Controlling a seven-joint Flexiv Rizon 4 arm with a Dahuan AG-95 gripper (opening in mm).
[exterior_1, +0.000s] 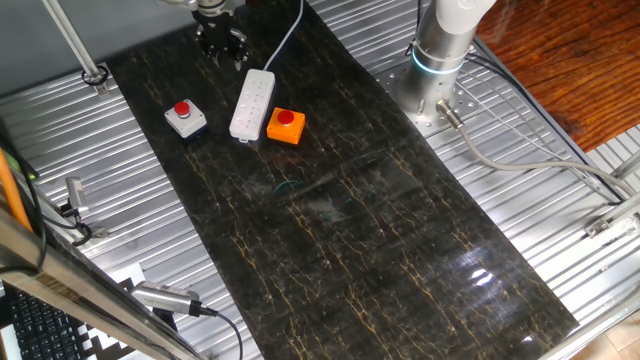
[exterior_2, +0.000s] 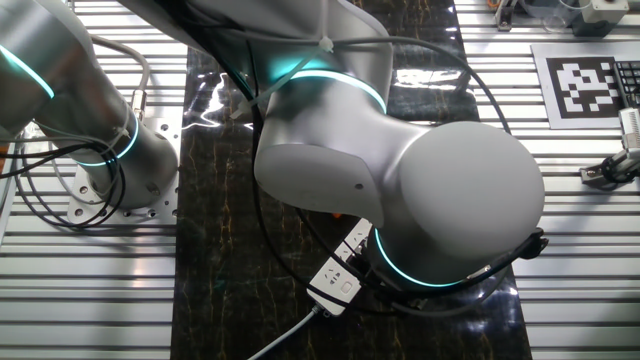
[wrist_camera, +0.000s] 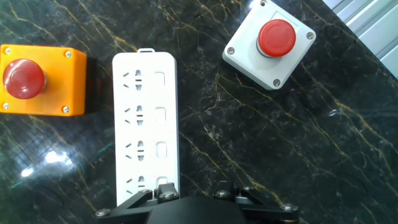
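Note:
My gripper stands open at the bottom of the wrist view, two black fingertips apart and nothing between them. From exterior view 1 the gripper (exterior_1: 226, 60) hangs over the table's far end. Beneath and ahead lies a white power strip (wrist_camera: 163, 137), its near end hidden by the gripper in the wrist view. To its left in that view is an orange box (wrist_camera: 73, 81) with a red button; a white box (wrist_camera: 249, 59) with a brighter red button sits to the right. In exterior view 2 the arm covers both boxes almost entirely, leaving part of the power strip (exterior_2: 335, 281) visible.
The strip's white cable (exterior_1: 287, 38) runs off the far edge. A dark marbled tabletop (exterior_1: 330, 260) is clear across its middle and near end. Ribbed metal (exterior_1: 120, 160) flanks it, with the arm's base (exterior_1: 425, 92) on the right in exterior view 1.

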